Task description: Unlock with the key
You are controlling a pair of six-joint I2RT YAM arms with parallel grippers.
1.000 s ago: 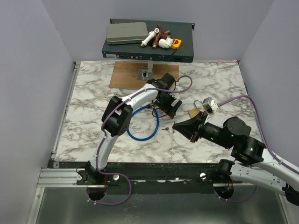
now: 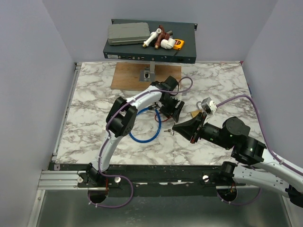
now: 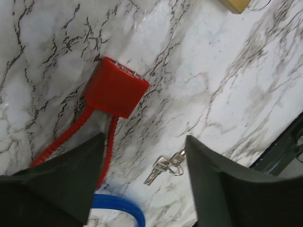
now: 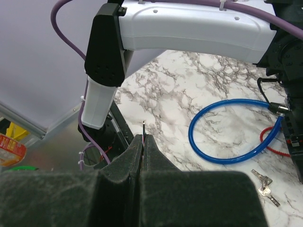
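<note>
My left gripper (image 2: 173,113) hangs over the table, its fingers apart with nothing between them. Below it lies a red padlock with a red cable, and beside that a small bunch of silver keys, also seen near the right gripper in the right wrist view. A brass padlock (image 3: 234,4) lies at the edge of the left wrist view. My right gripper is shut, held over the front right of the table; a thin upright metal piece shows at its tips, too small to name.
A blue cable lock (image 4: 199,151) lies in a loop at the middle left. A wooden board (image 2: 123,75) with a latch stands at the back, beneath a dark shelf (image 2: 118,49) holding pipes and a case. The left of the marble table is otherwise clear.
My left gripper has shifted slightly over the red padlock. My right gripper has moved a little and is nearly still.
</note>
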